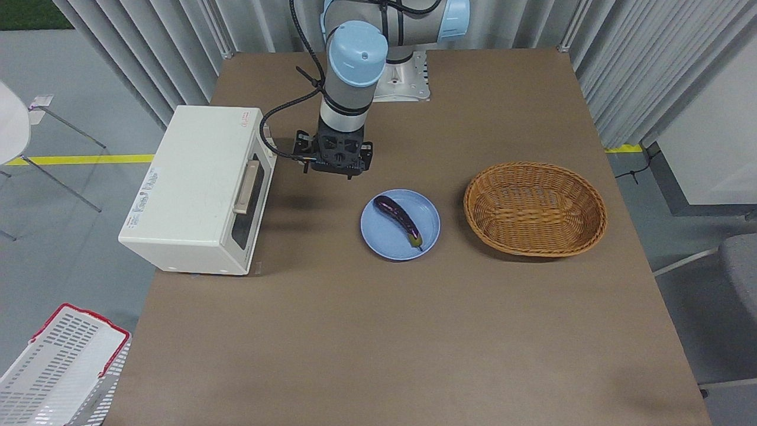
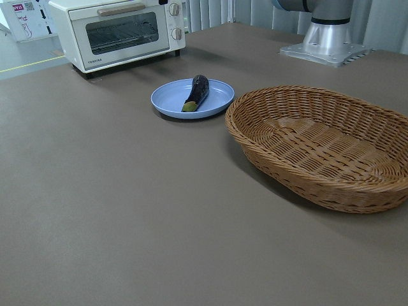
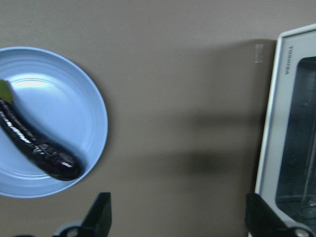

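A dark purple eggplant (image 1: pixel 395 216) (image 2: pixel 197 91) (image 3: pixel 42 148) lies on a light blue plate (image 1: pixel 383 238) (image 2: pixel 167 97) (image 3: pixel 59 98) in the middle of the table. A white toaster oven (image 1: pixel 184 184) (image 3: pixel 271 148) stands to its left in the front view, its glass door shut, and an oval wicker basket (image 1: pixel 533 209) (image 2: pixel 319 188) to its right. My gripper (image 1: pixel 327 169) hangs above the table beside the oven, behind the plate in the front view. In the wrist view its fingers stand wide open with nothing between them.
The table (image 1: pixel 419 341) is clear across its front half and behind the basket. The robot's base (image 1: pixel 401 89) is at the back edge. A white slatted object with red trim (image 1: pixel 53 369) sits off the table at the lower left.
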